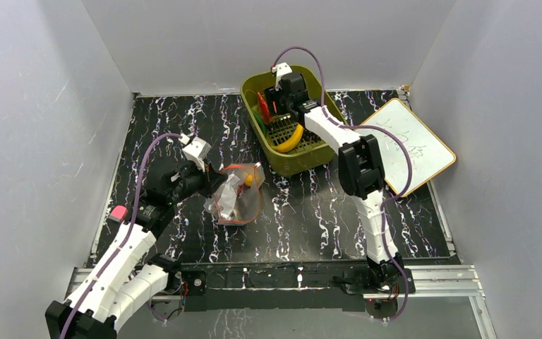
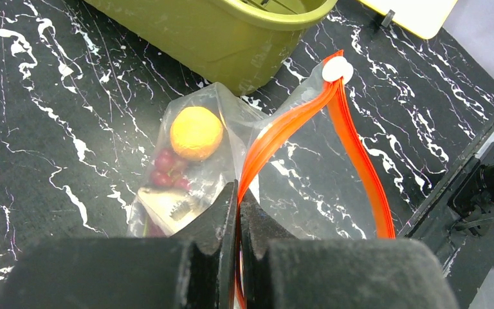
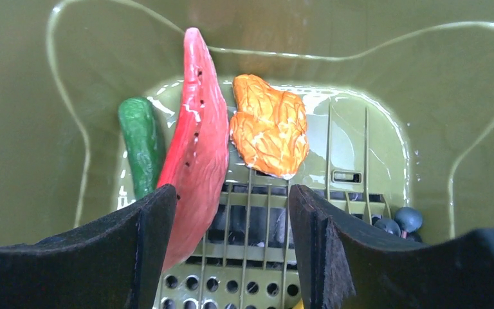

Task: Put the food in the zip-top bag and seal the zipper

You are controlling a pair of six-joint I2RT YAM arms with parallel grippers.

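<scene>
A clear zip top bag (image 2: 199, 100) with an orange zipper rim (image 2: 282, 131) and white slider (image 2: 337, 69) lies on the counter, its mouth spread apart. Inside show an orange fruit (image 2: 196, 133), red grapes (image 2: 168, 170) and a pale item partly hidden. My left gripper is shut on the zipper edge. Inside the green basket (image 1: 291, 164), my right gripper stands open, nothing gripped. Its left finger overlaps a long red item (image 3: 201, 151) in the right wrist view. Beyond the fingers lie an orange-brown food piece (image 3: 269, 127) and a green item (image 3: 140, 147).
A banana (image 1: 289, 139) lies in the basket's front part, and dark blue berries (image 3: 407, 220) in a corner. High basket walls surround the right gripper. A whiteboard (image 1: 408, 147) stands at the right. Front-centre counter is clear.
</scene>
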